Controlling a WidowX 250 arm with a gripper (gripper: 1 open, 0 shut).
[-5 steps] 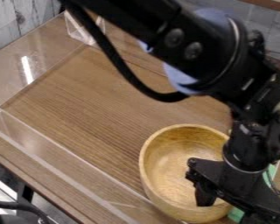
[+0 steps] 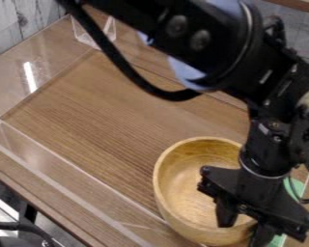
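Observation:
A wooden bowl [image 2: 183,178] sits on the wooden table at the lower middle. The black gripper [image 2: 247,217] reaches down over the bowl's right side, its fingers at or inside the near right rim; whether they are shut, or hold anything, I cannot tell. Part of a green object [image 2: 292,235] shows behind the gripper at the lower right, mostly hidden.
The table [image 2: 105,116] is bare to the left and behind the bowl. A clear plastic container [image 2: 96,27] stands at the far back left. The arm covers much of the upper right.
The gripper has shifted slightly over the bowl's right side.

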